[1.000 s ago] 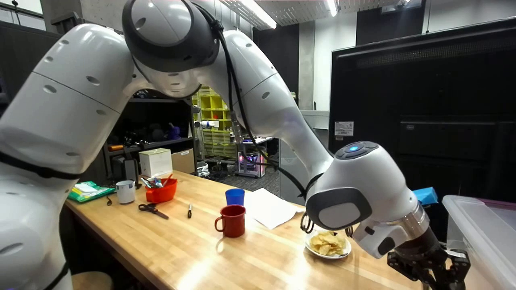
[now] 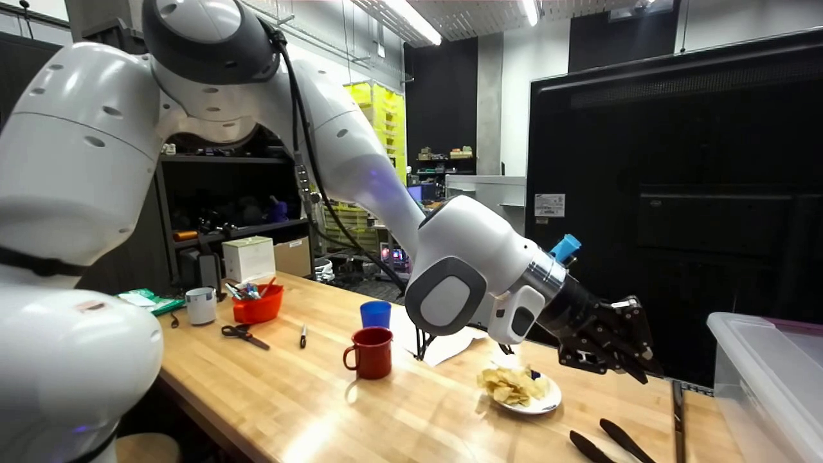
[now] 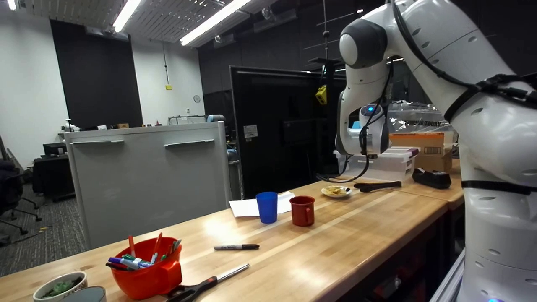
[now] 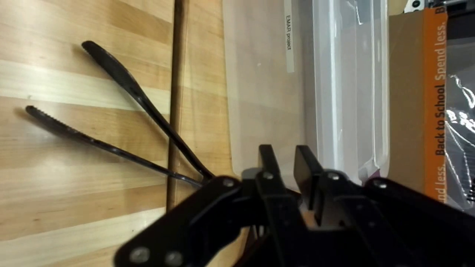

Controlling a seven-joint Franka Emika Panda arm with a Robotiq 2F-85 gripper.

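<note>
In exterior view 1 my gripper hangs above the far right part of the table, to the right of the plate. Seen from the wrist, the gripper is shut, its black fingertips close together with nothing between them. Black tongs lie spread on the wood beneath, their hinged end partly covered by my gripper. A white plate holds potato chips with a small dark-blue thing at their edge. Behind the arm in exterior view 2, my gripper is hidden.
A clear plastic bin stands right of the tongs, beside a cardboard box. A red mug, a blue cup and white paper are mid-table. Farther off are scissors, a marker and a red pen container.
My arm has risen and drawn back left, carrying the gripper up from the low right edge. The tongs now show in exterior view 1, as does the dark-blue thing by the chips.
</note>
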